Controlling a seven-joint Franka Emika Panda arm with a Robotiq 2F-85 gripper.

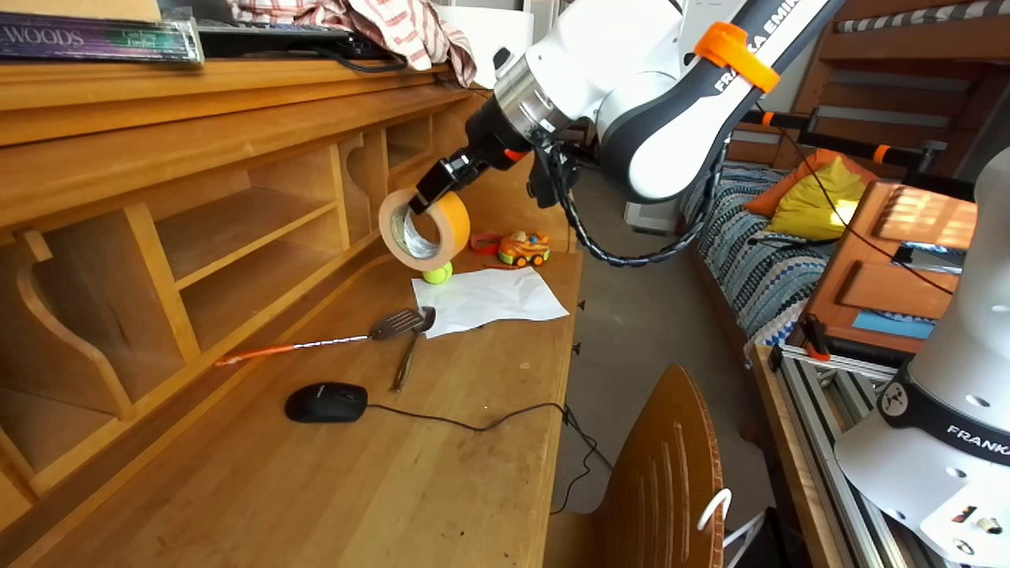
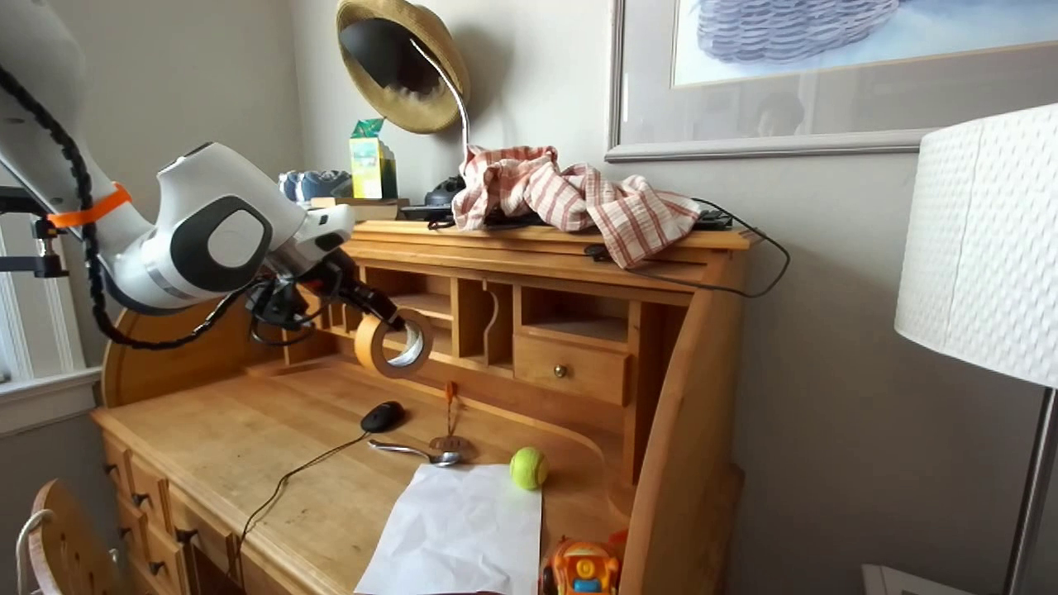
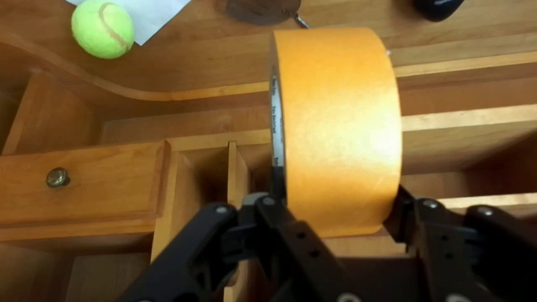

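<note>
A wide roll of yellow-orange tape (image 1: 455,219) hangs in the air above the far part of the desk. My gripper (image 1: 423,200) is shut on it, holding it at one side of the ring. In the wrist view the tape roll (image 3: 342,126) fills the middle, with dark fingers (image 3: 400,214) on either side of its lower end. Exterior view 2 has the tape roll (image 2: 407,349) in front of the desk's cubbyholes, clear of the wood, below the gripper (image 2: 392,319).
On the desk lie a tennis ball (image 2: 528,468), white paper (image 2: 456,525), a slotted spatula (image 1: 393,325), a spoon (image 1: 407,360), a black mouse (image 1: 327,402) with its cable, and an orange toy car (image 1: 523,249). Open cubbies and a drawer (image 2: 570,368) line the back. The desk's near part is clear.
</note>
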